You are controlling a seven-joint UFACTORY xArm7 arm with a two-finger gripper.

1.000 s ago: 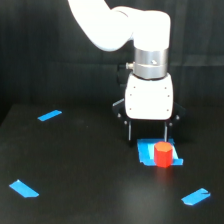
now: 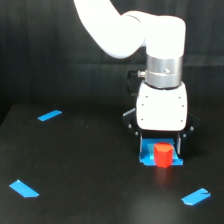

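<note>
A small red block [image 2: 163, 155] rests on a blue square [image 2: 146, 159] with a pale middle, right of centre. My gripper [image 2: 160, 144] points down from its white hand, just above and seemingly behind the red block. Its dark fingers are faint against the black background, but they appear spread apart, one toward each side of the blue square. Nothing is seen held between them. How far the fingertips are from the block in depth is hard to judge.
Blue tape strips lie on the dark surface: one at the back left [image 2: 50, 115], one at the front left [image 2: 24, 188] and one at the front right [image 2: 196, 197]. The left and front middle of the surface are clear.
The arm and gripper have moved to the right and lower, closer to the red block and the blue square. The block and the tape strips have stayed where they were.
</note>
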